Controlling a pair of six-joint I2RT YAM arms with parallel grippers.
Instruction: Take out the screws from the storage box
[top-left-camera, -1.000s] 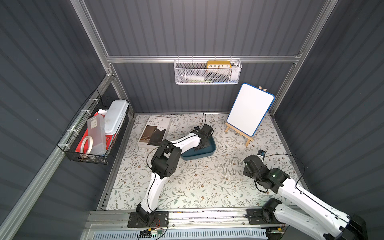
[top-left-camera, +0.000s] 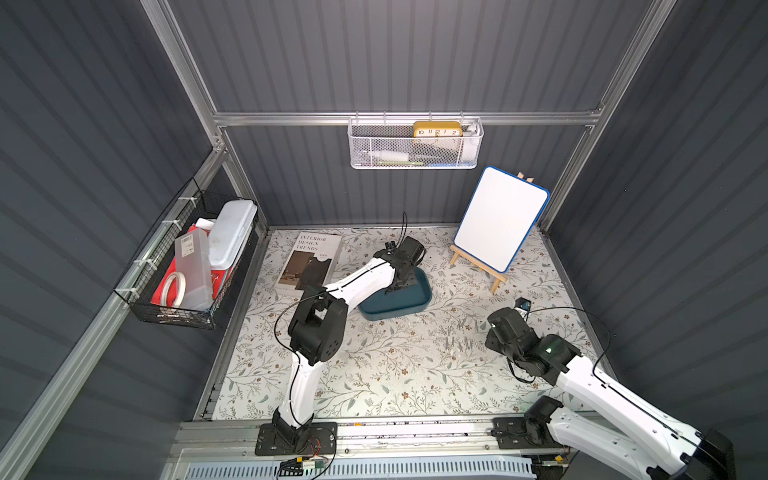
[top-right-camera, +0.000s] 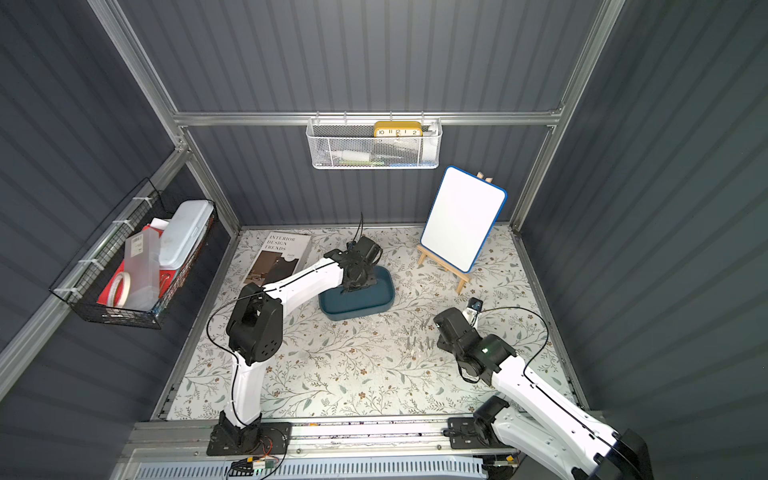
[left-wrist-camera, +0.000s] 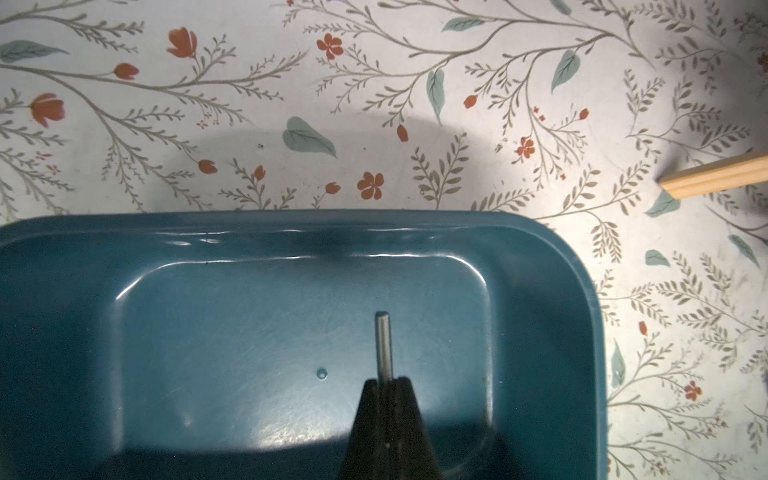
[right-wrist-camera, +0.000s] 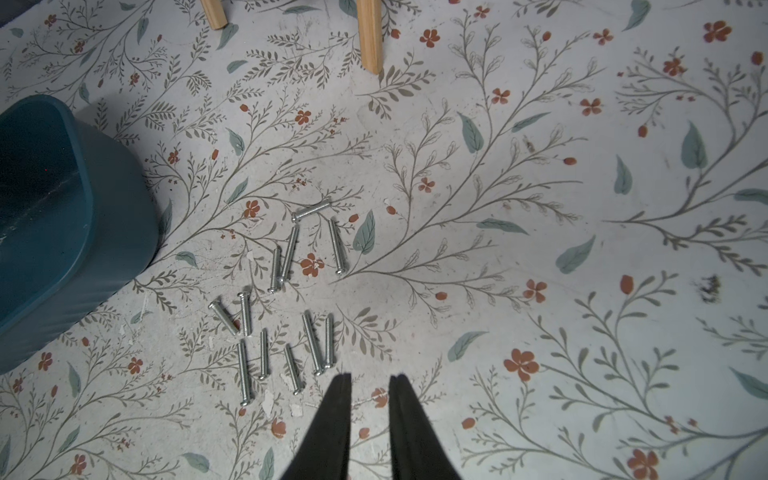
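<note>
The teal storage box (top-left-camera: 404, 308) stands at the middle back of the table, with my left gripper above its interior, shut on a thin screw (left-wrist-camera: 383, 344) that sticks out past the fingertips. Several silver screws (right-wrist-camera: 312, 340) lie loose on the tabletop right of the box, in the right wrist view. My right gripper hangs over the table near these screws, its fingers a little apart with nothing seen between them.
A book (top-left-camera: 308, 248) lies at the back left. A whiteboard (top-left-camera: 500, 216) on a wooden easel stands at the back right. A black wire basket of containers hangs on the left wall. The front middle of the table is clear.
My left arm has risen and shifted slightly toward the back left over the box. The right arm looks still.
</note>
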